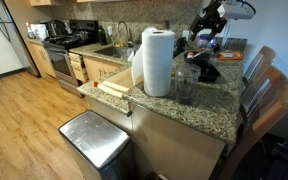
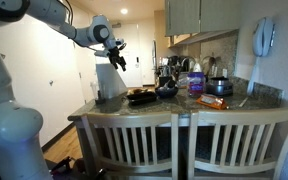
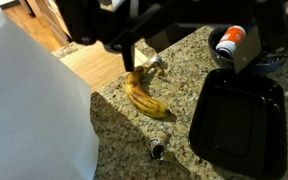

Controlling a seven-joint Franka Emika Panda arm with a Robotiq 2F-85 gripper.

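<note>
My gripper (image 1: 197,32) hangs high above the far part of the counter in exterior view 1. In exterior view 2 the gripper (image 2: 118,60) is up in the air at the left, clear of everything on the counter. The wrist view shows its dark fingers spread apart, with nothing visible between them. Below lie a spotted yellow banana (image 3: 144,98) and an empty black tray (image 3: 242,122). An orange and white bottle (image 3: 230,40) rests in a dark bowl at the upper right, partly hidden by a finger.
A tall paper towel roll (image 1: 158,63) stands near the counter's front, filling the left of the wrist view. Close by is a clear pitcher (image 1: 185,82). A small metallic object (image 3: 157,148) lies below the banana. Chairs (image 1: 269,95) line the right side; a bin (image 1: 95,139) stands on the floor.
</note>
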